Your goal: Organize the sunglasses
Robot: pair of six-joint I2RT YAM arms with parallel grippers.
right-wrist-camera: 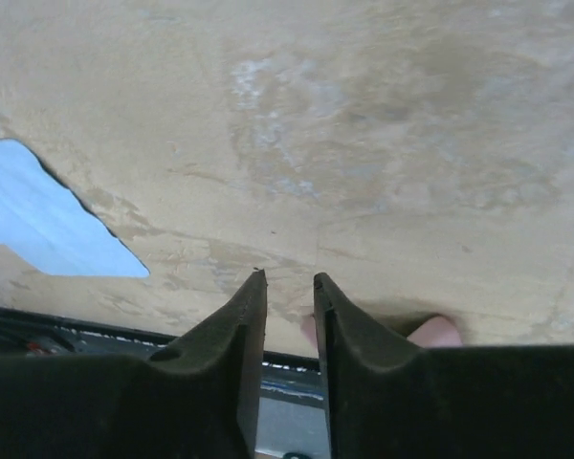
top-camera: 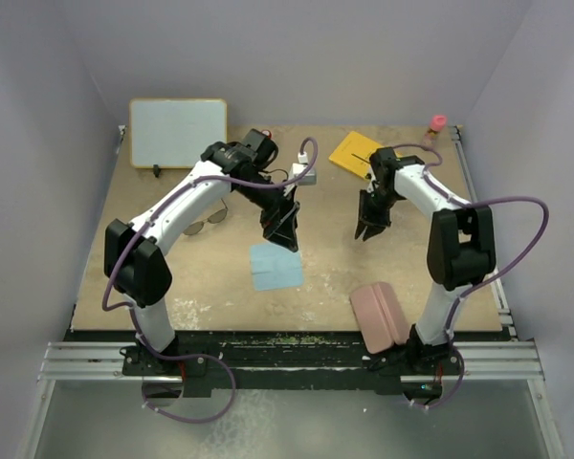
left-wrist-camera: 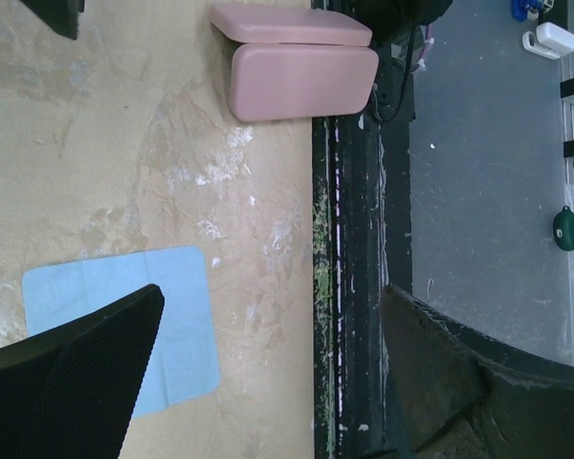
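Note:
The dark-lensed sunglasses [top-camera: 206, 222] lie at the left of the table, beneath the left arm. At the front right is a pink case [top-camera: 367, 317], its two sections side by side; in the left wrist view the case [left-wrist-camera: 302, 82] shows a seam between them. A light blue cloth [top-camera: 275, 267] lies flat at front centre. My left gripper stands open above the cloth area, holding nothing. Behind the case, my right gripper is parted by a narrow gap with only table visible between its fingers.
A white board [top-camera: 178, 134] stands at the back left. A yellow sheet [top-camera: 348, 156] and a pink-capped bottle [top-camera: 435, 125] are at the back right. Bare table [top-camera: 325, 258] separates the cloth from the right gripper.

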